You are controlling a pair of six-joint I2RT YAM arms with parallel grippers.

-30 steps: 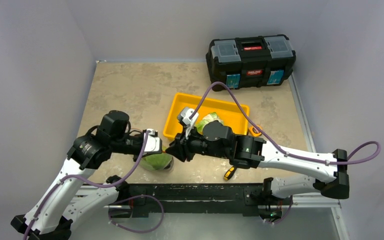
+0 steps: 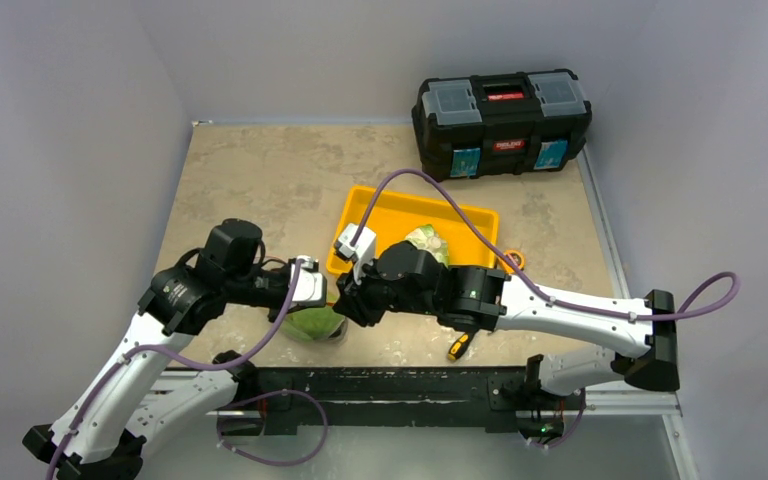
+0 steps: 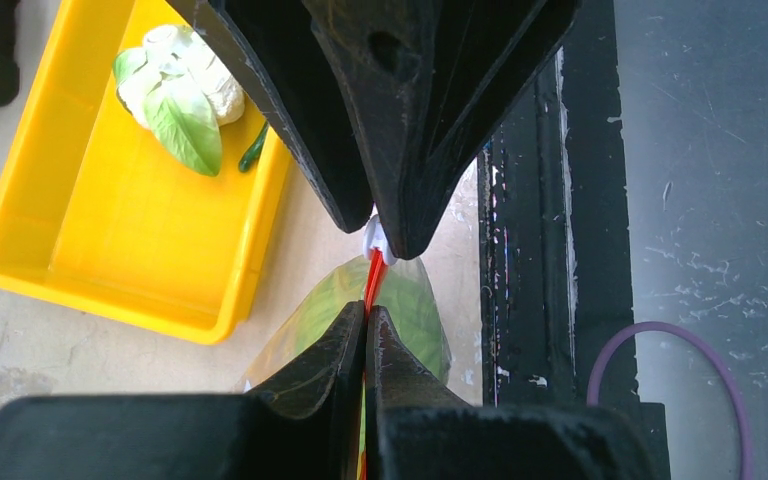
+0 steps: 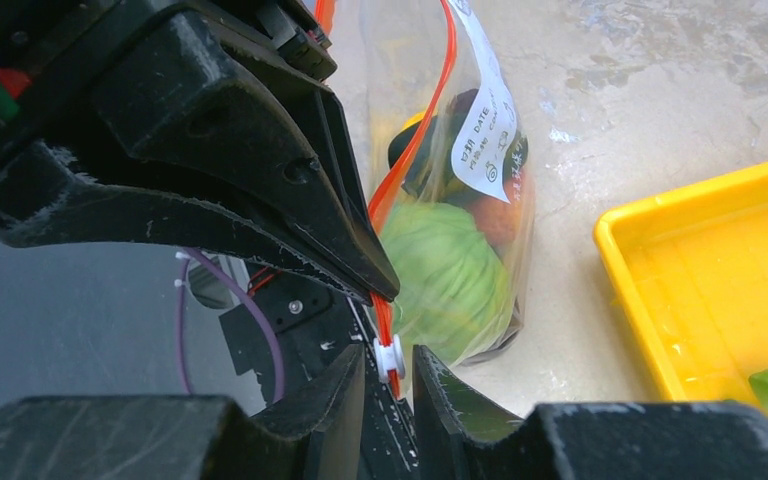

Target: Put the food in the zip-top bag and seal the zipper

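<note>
The clear zip top bag (image 4: 430,230) stands with a green cabbage (image 4: 445,280) and other food inside, partly orange and dark. A red zipper strip (image 4: 425,150) runs along its top edge. My left gripper is shut on this strip near its end. A white slider (image 4: 390,358) sits on the strip just past the left fingertips. Around the slider, my right gripper is open a little, with a gap visible beside it in the right wrist view. From the top view, both wrists face each other above the bag and hide its zipper.
A yellow tray (image 3: 110,240) holding a cauliflower (image 3: 180,80) and a small green item (image 3: 253,148) lies behind the bag. A black toolbox (image 2: 505,125) stands at the back. Near the front edge is a yellow-black tool (image 2: 461,346). The back left of the table is clear.
Over the last second the right arm has shifted left, closer to the left gripper. Only a slight shift shows in the left arm.
</note>
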